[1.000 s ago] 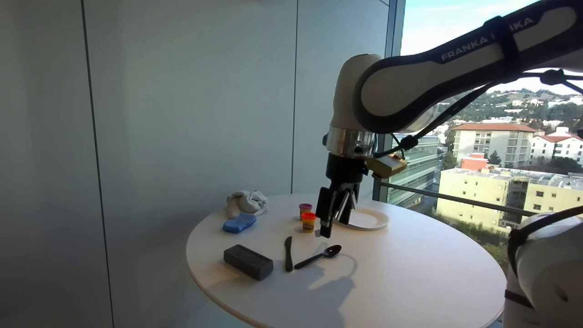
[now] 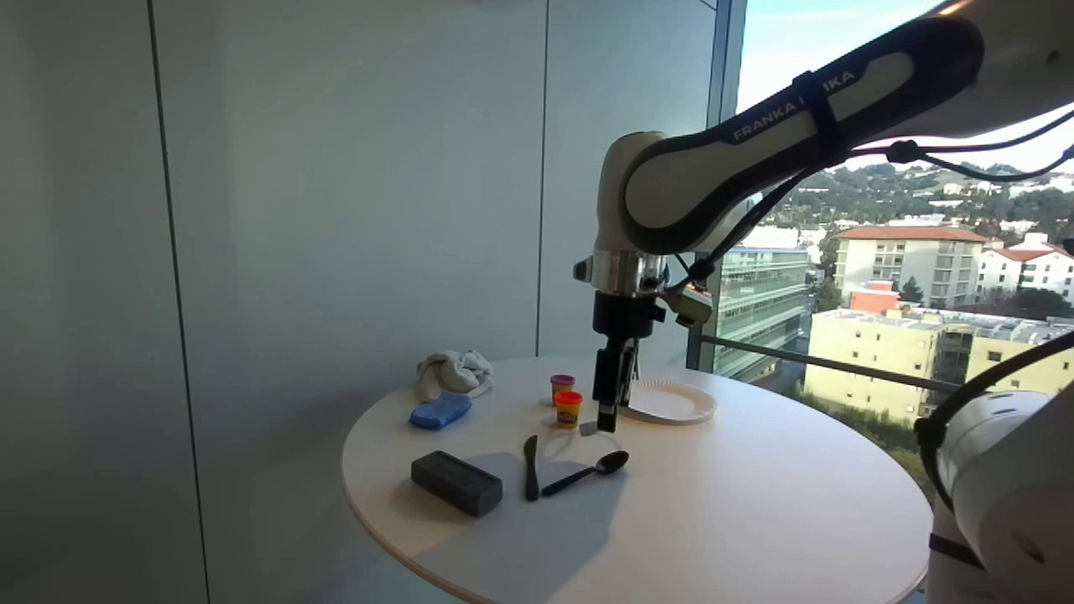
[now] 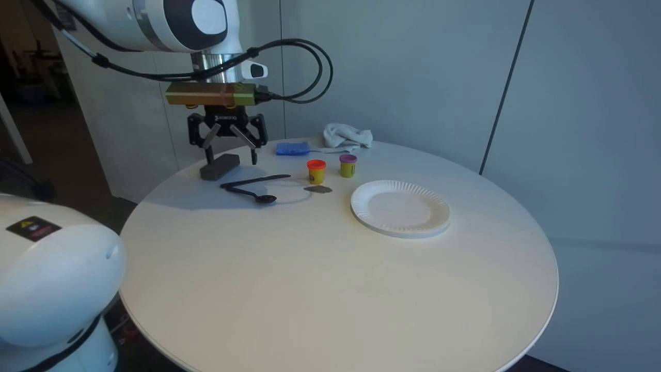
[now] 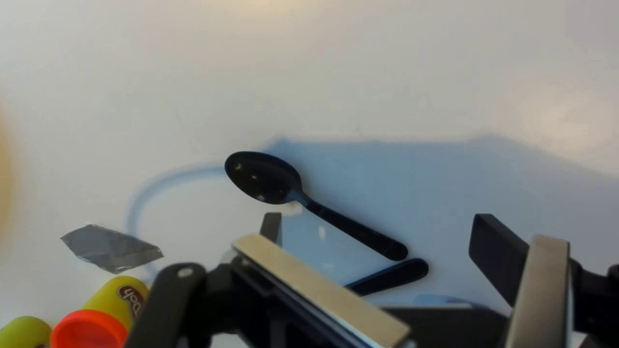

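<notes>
My gripper (image 3: 232,156) hangs above the table, pointing down, its two fingers spread and nothing between them. Below it in the wrist view lie a black spoon (image 4: 262,177) and part of a black knife (image 4: 393,276), whose other end my gripper hides. Exterior view 1 shows the whole knife (image 2: 530,466) beside the spoon (image 2: 609,462), their handle ends close together. To the left of them is a dark grey block (image 2: 456,483). Two small yellow tubs, one with an orange lid (image 3: 316,164) and one with a purple lid (image 3: 348,158), stand upright near the middle.
A white paper plate (image 3: 396,230) lies right of the tubs in exterior view 2. Toward the wall are a blue item (image 2: 440,411) and a crumpled pale cloth (image 2: 465,372). A flat grey patch (image 4: 111,248) is on the table. The table's near part (image 3: 347,297) is clear.
In exterior view 1 the arm has shifted left, and the gripper has turned from a tilt to nearly upright. Its shadow has moved left as well. Table objects stay put.
</notes>
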